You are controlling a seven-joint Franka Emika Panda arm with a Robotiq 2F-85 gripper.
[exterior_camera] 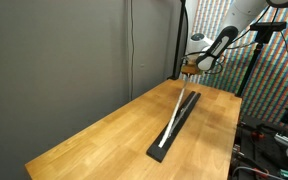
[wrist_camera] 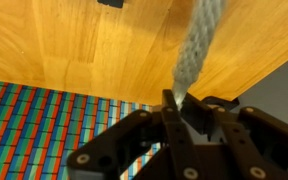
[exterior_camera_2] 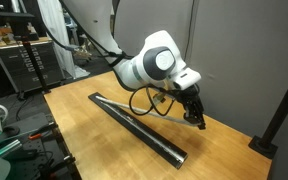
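A pale grey-white rope (exterior_camera: 175,112) runs nearly straight from my gripper (exterior_camera: 184,74) down toward the near end of a long black strip (exterior_camera: 158,152) on the table. In the second exterior view the rope (exterior_camera_2: 149,112) stretches along the far side of the black strip (exterior_camera_2: 154,142), with its gripper end at the right. From the wrist, the rope (wrist_camera: 196,48) leads away from my gripper, which is shut on it. How much of the rope touches the strip I cannot tell.
The wooden table (exterior_camera: 94,140) is bare to the left of the strip. A grey wall or panel (exterior_camera: 69,60) stands behind it. A multicoloured striped surface (wrist_camera: 44,130) shows beyond the table edge in the wrist view.
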